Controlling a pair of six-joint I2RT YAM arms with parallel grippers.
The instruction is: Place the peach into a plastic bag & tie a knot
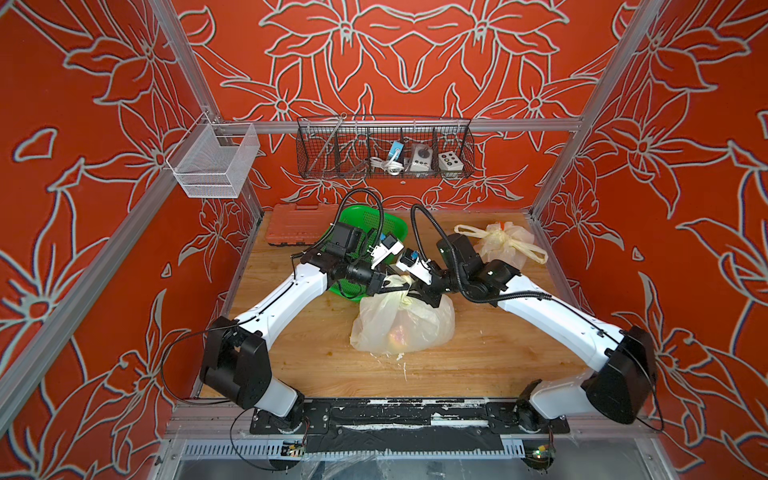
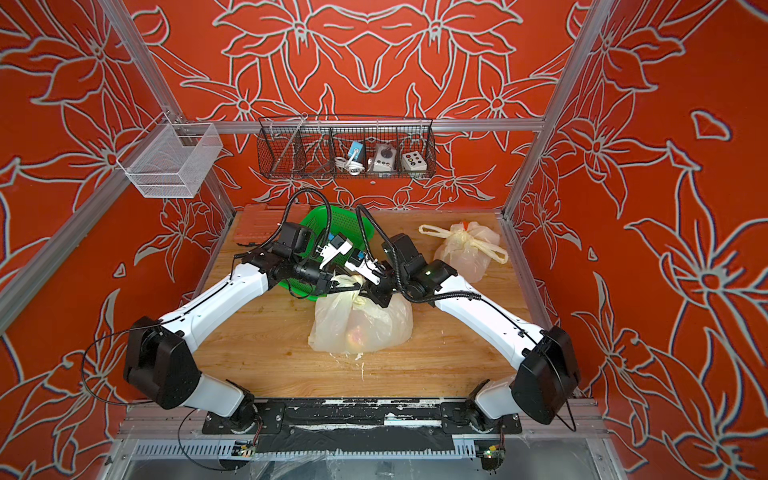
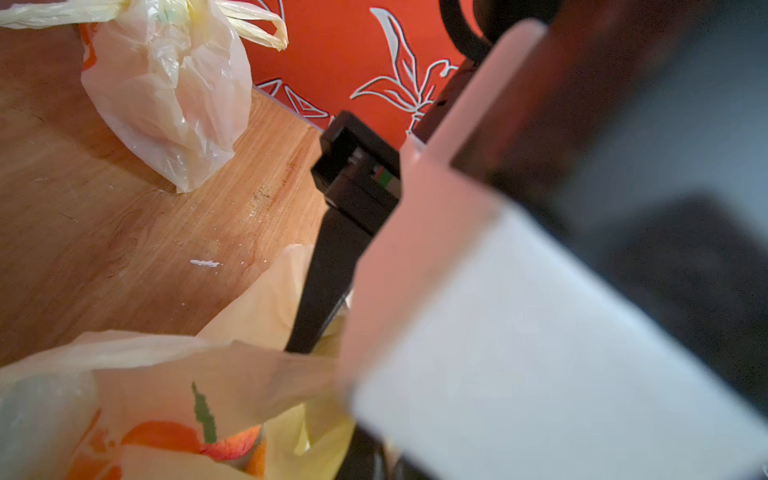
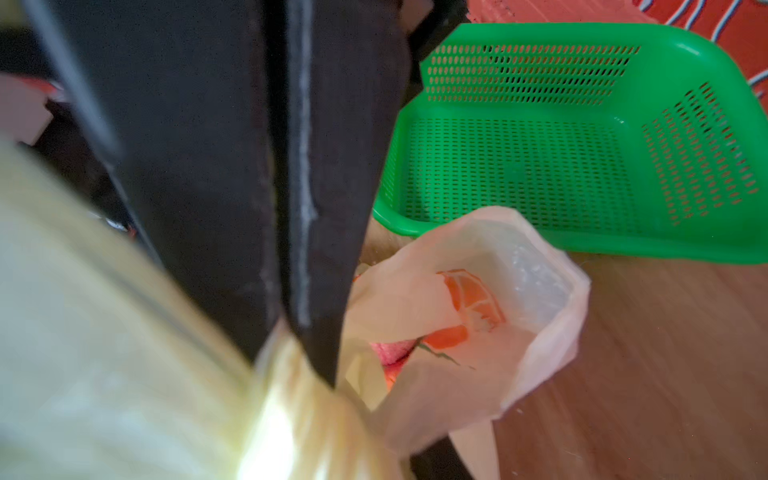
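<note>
The pale plastic bag (image 1: 436,324) stands on the table, with the peach (image 1: 397,336) showing as a pinkish patch through its front. My left gripper (image 1: 406,289) is shut at the bag's top. In the right wrist view, its dark fingers (image 4: 336,240) lie together with yellowish gathered plastic at their tips. Right against it, at the bag's neck, is my right gripper (image 1: 425,297). How far its fingers stand apart is hidden by the plastic and the other arm. A loose, open flap of bag (image 4: 552,320) spreads beside the fingers, with orange print on it.
Behind the bag lies a green basket (image 4: 608,248). A second tied plastic bag (image 1: 512,240) sits at the back right, and a red case (image 1: 300,225) at the back left. The front of the table is bare apart from small scraps.
</note>
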